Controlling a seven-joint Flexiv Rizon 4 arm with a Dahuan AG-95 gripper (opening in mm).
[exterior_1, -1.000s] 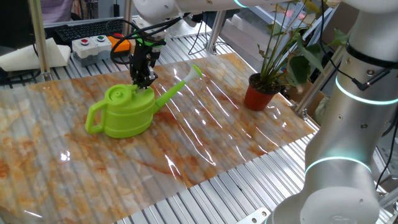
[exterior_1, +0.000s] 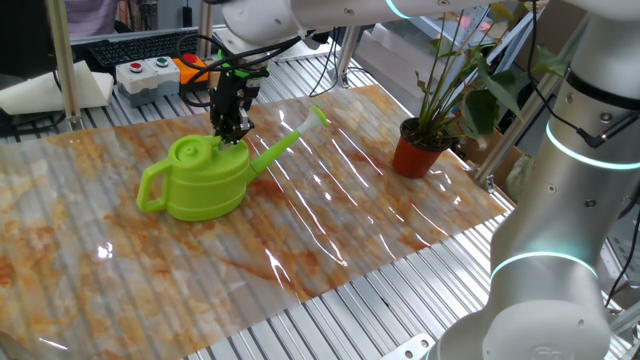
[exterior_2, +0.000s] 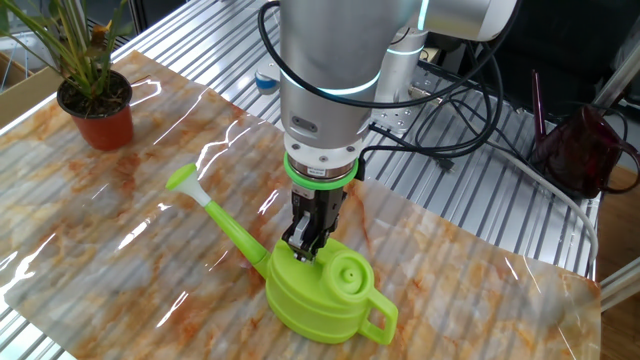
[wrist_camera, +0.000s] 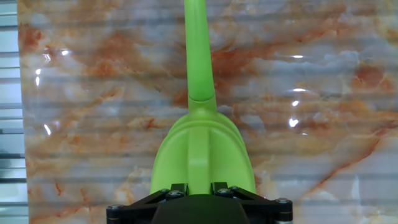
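A light green watering can (exterior_1: 207, 188) stands upright on the marbled sheet, its spout (exterior_1: 285, 148) pointing to the right in exterior view 1. My gripper (exterior_2: 303, 257) points down at the can's top, beside the round cap (exterior_2: 349, 275). In the wrist view the raised green handle bar (wrist_camera: 199, 158) runs between the two black fingertips. They meet the bar from both sides, so my gripper looks shut on it. The can's base appears to rest on the sheet. The black gripper body hides the can's rear part in the wrist view.
A potted plant in a brown pot (exterior_1: 419, 150) stands near the sheet's right edge, beyond the spout. A button box (exterior_1: 149, 80) sits behind the sheet. A dark red watering can (exterior_2: 583, 150) stands off the sheet. The sheet's near part (exterior_1: 130, 290) is clear.
Over the last second the upper arm and its cables have shifted slightly, with the gripper dipping a touch toward the can. The watering can has not visibly moved.
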